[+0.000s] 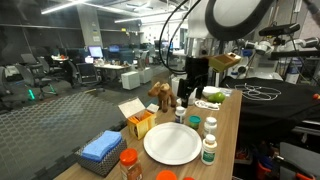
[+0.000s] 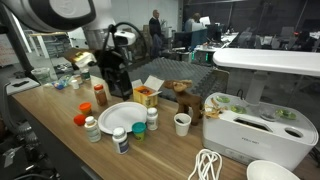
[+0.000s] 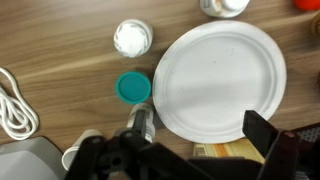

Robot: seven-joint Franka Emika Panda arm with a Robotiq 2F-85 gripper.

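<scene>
A round white plate (image 3: 219,80) lies on the wooden table, empty. Over its near part in the wrist view my gripper stands open, nothing between its fingers. In exterior view 1 the gripper (image 1: 194,96) hangs above the plate's far right side, apart from it. Beside the plate are a teal-lidded jar (image 3: 133,87) and a white-capped bottle (image 3: 132,38). Another white-capped bottle (image 3: 142,120) is partly hidden by the left finger. One more white-capped bottle (image 3: 224,6) is cut by the top edge.
An open orange-yellow box (image 2: 145,96), a brown toy animal (image 2: 187,102), a white cup (image 2: 182,124) and a white bin (image 2: 258,137) stand around. Orange-lidded jars (image 1: 130,166) and a blue-grey block (image 1: 101,146) sit at the near end. A white cable (image 2: 206,163) lies on the table.
</scene>
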